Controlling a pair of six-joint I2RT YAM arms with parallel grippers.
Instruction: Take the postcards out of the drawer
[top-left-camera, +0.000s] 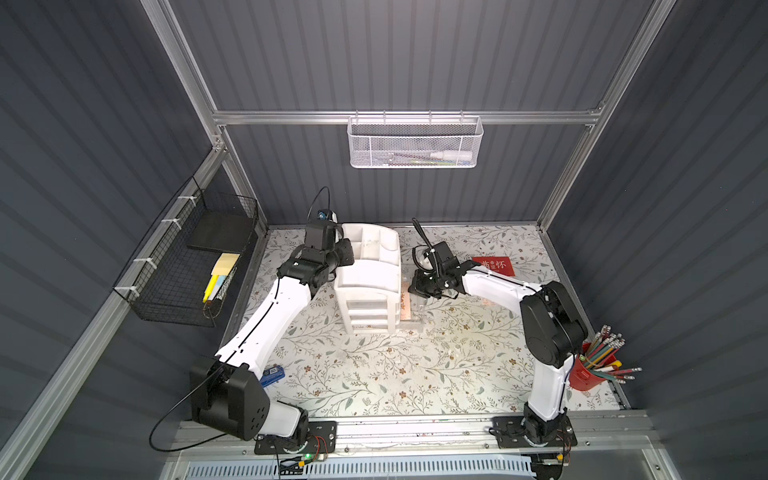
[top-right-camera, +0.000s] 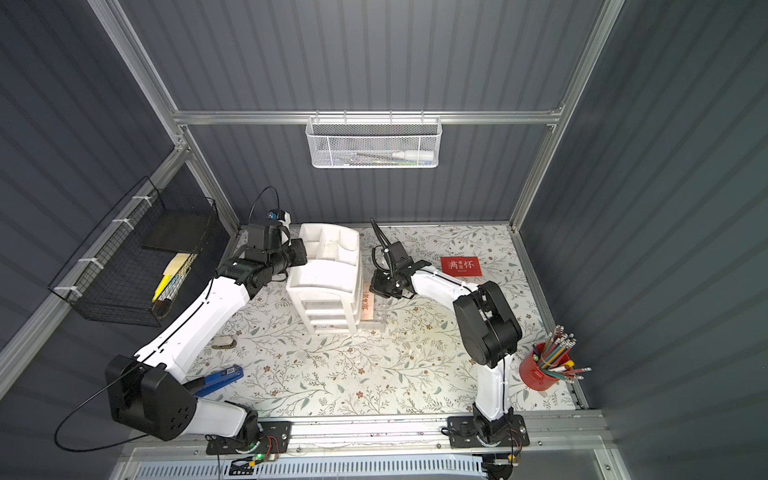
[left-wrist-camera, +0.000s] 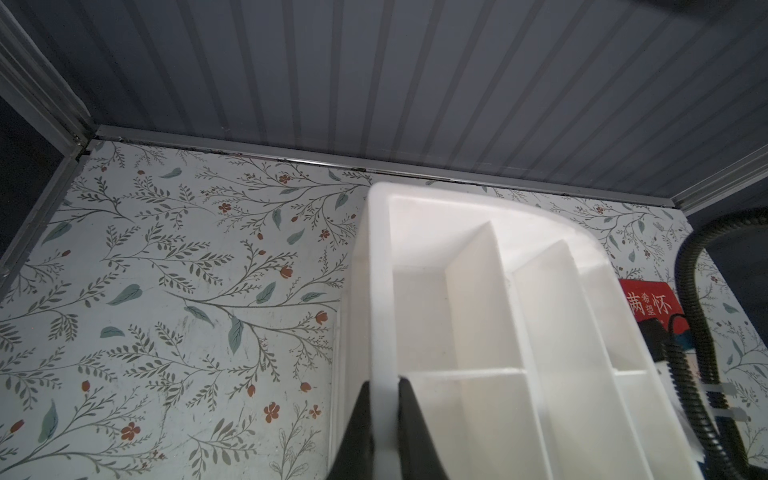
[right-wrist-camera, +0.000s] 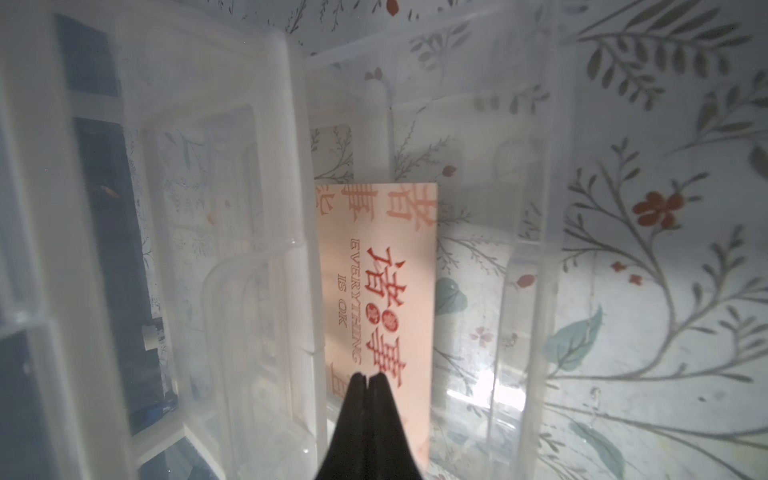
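A white plastic drawer unit (top-left-camera: 368, 284) stands mid-table, its clear bottom drawer (right-wrist-camera: 488, 320) pulled out to the right. A pale pink postcard (right-wrist-camera: 376, 288) with red characters lies in that drawer. My right gripper is shut over the postcard, nothing seen between its fingers; whether it touches the card is unclear. My left gripper is shut at the rim of the unit's top, the white edge running behind or between its blurred fingertips. A red postcard (top-right-camera: 460, 265) lies on the table at the back right.
A red cup of pencils (top-right-camera: 540, 368) stands front right. A blue object (top-right-camera: 220, 380) lies front left. A black wire basket (top-left-camera: 192, 264) hangs on the left wall, a white mesh basket (top-left-camera: 414, 142) at the back. The front middle is clear.
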